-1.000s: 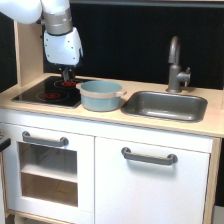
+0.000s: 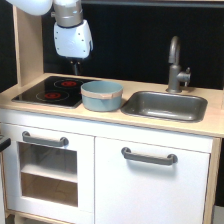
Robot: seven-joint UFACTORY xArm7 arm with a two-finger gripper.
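A blue-grey pot (image 2: 102, 97) stands upright on the wooden counter, between the black stove top and the sink. Up and to the left of it hangs my gripper (image 2: 76, 71), pointing down from the white arm over the stove's back right part. Its small dark fingers look apart from the pot. They are too small here to show how they stand or whether anything is between them.
The stove top (image 2: 38, 97) with red burner rings fills the counter's left side, and nothing stands on it. To the right, the grey sink (image 2: 165, 104) looks empty, with a tall dark faucet (image 2: 175, 62) behind it. White cabinet doors (image 2: 150, 190) are below.
The arm and gripper have moved a little right and slightly up. The pot stays in nearly the same spot, though its small side handle shows less clearly now.
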